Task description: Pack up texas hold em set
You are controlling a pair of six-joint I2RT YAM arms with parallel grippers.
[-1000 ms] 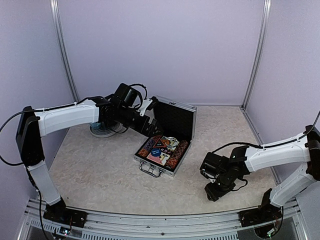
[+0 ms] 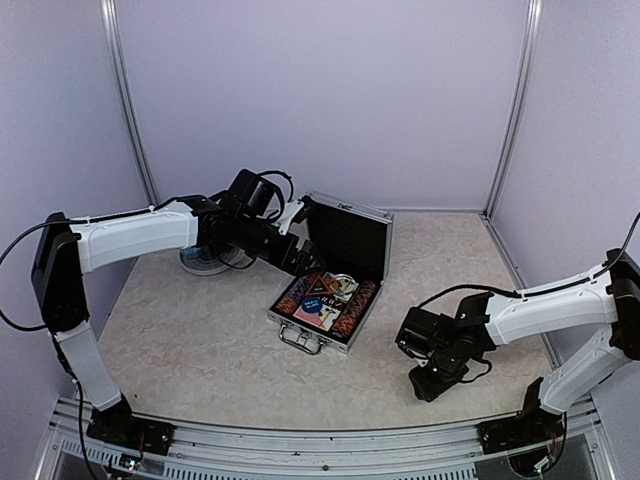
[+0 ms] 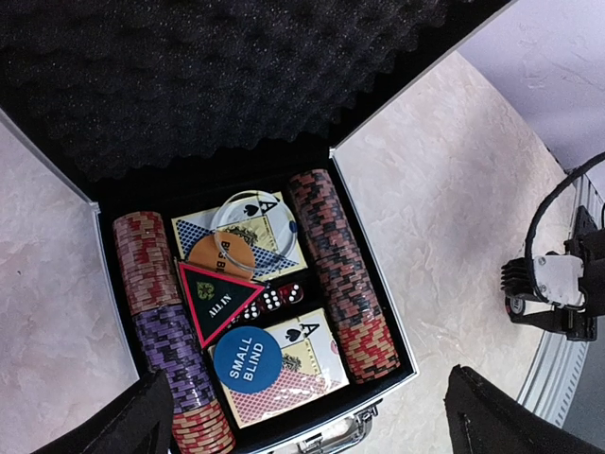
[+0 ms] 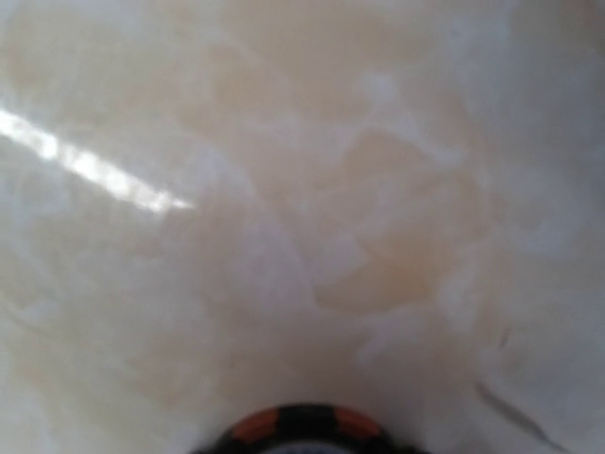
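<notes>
The open aluminium case [image 2: 345, 345] stands mid-table, its foam-lined lid [image 2: 350, 240] raised. Inside, seen from the left wrist, are two rows of chips [image 3: 175, 355], two card decks [image 3: 284, 383], dice [image 3: 269, 301], a red-edged ALL IN triangle [image 3: 217, 303], a blue SMALL BLIND disc [image 3: 248, 359], an orange disc [image 3: 219, 255] and a clear-rimmed disc [image 3: 255, 232]. Over the case hovers my left gripper, open and empty. Low at the front right, my right gripper [image 2: 425, 386] is shut on a black-and-orange chip [image 4: 307, 416], whose edge alone peeks into the right wrist view.
A round clear object [image 2: 203, 262] lies at the back left, partly behind the left arm. Bare tabletop [image 2: 200, 350] spreads in front of and left of the case, and also between case and right arm.
My right wrist has shifted very slightly leftward over the last second. The left arm, the case and its contents look unmoved.
</notes>
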